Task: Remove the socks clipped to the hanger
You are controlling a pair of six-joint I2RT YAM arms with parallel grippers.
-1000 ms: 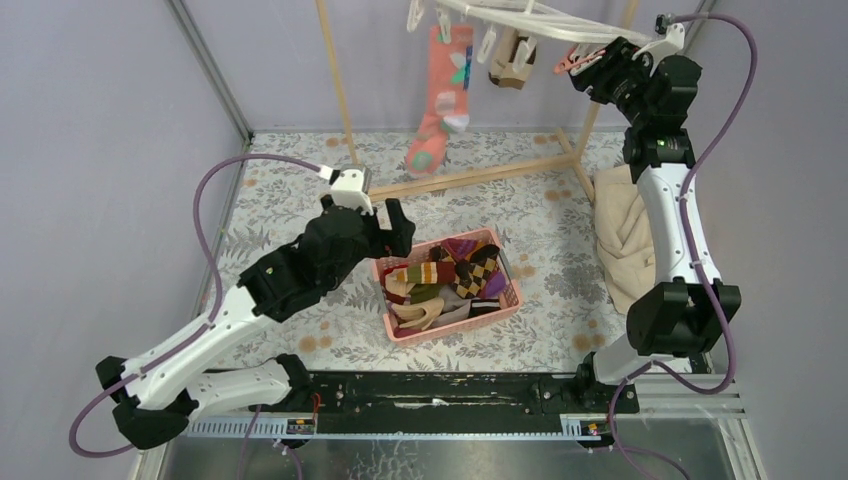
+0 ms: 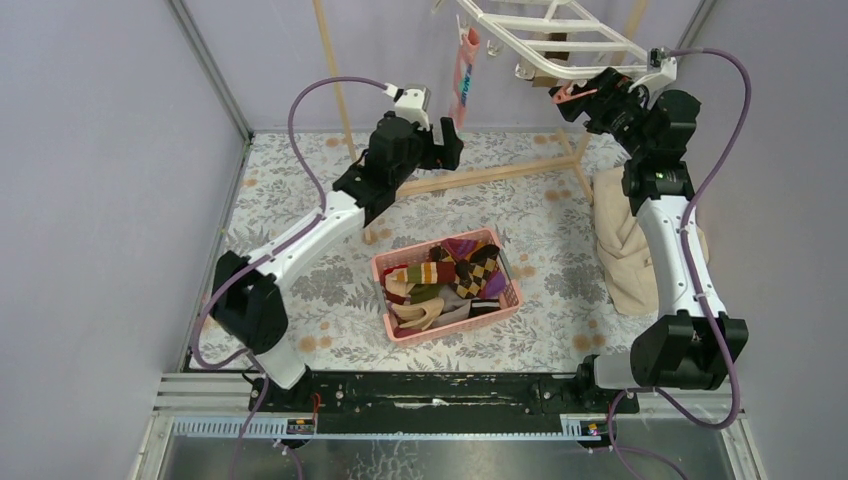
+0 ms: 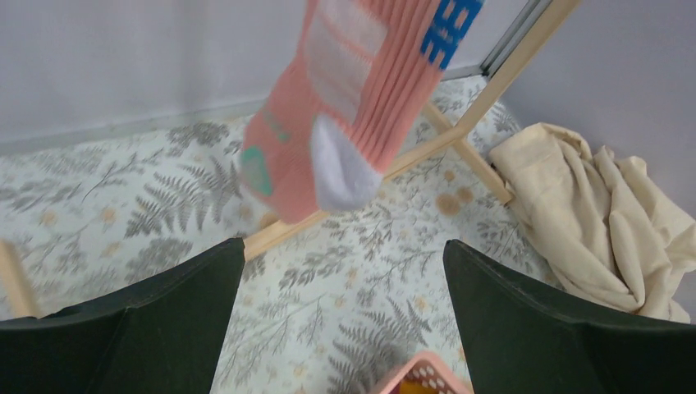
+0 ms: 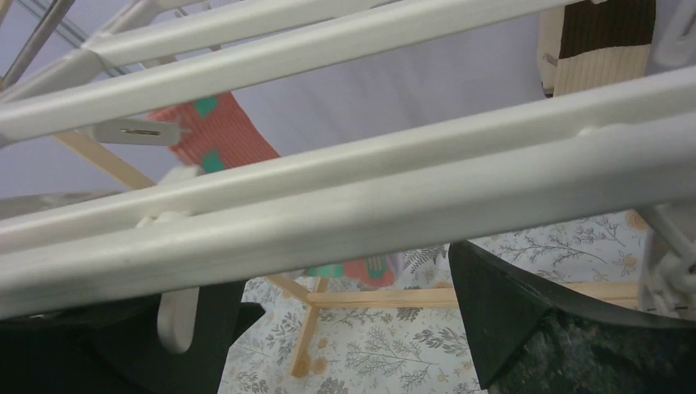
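A coral sock (image 2: pixel 464 75) with white and green patches hangs from the left side of the white hanger (image 2: pixel 575 70). In the left wrist view this sock (image 3: pixel 345 98) crosses above and beyond the open left gripper, with nothing between its fingers. On the hanger's right side, the right gripper (image 2: pixel 583 95) is open at the front bar; a small pink piece shows at its tips, which I cannot identify. White hanger bars (image 4: pixel 345 209) run across the right wrist view. A brown and cream sock (image 4: pixel 603 66) hangs at its upper right.
A pink basket (image 2: pixel 377 268) with several socks stands on the floral cloth (image 2: pixel 300 190). A wooden bar (image 2: pixel 500 174) lies behind it. Beige cloth (image 2: pixel 625 245) lies at the right. Purple cables loop from both arms.
My left arm has moved up and right from over the basket's left to beside the hanging sock. The hanger has turned and the coral sock has swung. The right arm has barely shifted.
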